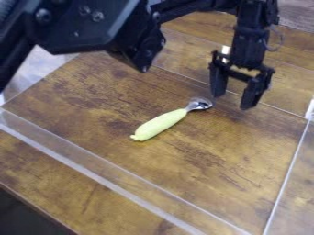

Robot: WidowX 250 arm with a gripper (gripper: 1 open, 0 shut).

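A spoon point(200, 104) with a metal head and a pale yellow-green, corn-like handle lies on the wooden table, the handle pointing to the lower left. My black gripper point(236, 94) is open at the upper right, just right of and above the spoon's head, with nothing seen between its fingers.
The wooden table point(86, 138) has clear or light strips along its lower left and right sides. Free wood surrounds the spoon. The black arm crosses the top of the view.
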